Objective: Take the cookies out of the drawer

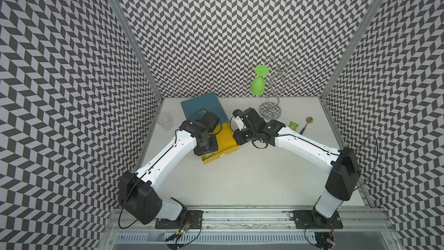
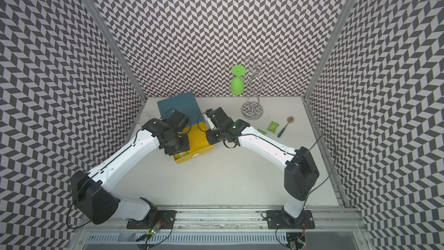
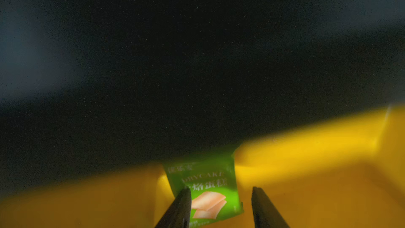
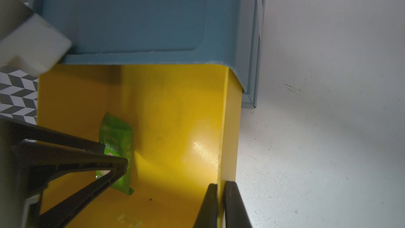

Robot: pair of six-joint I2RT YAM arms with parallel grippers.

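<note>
The yellow drawer [image 1: 228, 141] is pulled out from the blue-grey box [image 1: 199, 106]. A green cookie packet [image 3: 208, 175] lies in it. My left gripper is down inside the drawer, fingers apart around the lower part of the packet in view; whether they touch it cannot be told. In the right wrist view my right gripper is shut on the thin side wall of the drawer, and the packet shows partly behind the left gripper's black fingers.
At the back right stand a chrome stand [image 1: 270, 110] and a green glass-shaped object [image 1: 258, 85]. A green packet [image 2: 272, 126] and a spoon [image 2: 290, 120] lie at the right. A clear glass [image 1: 164, 120] is at the left. The front table is clear.
</note>
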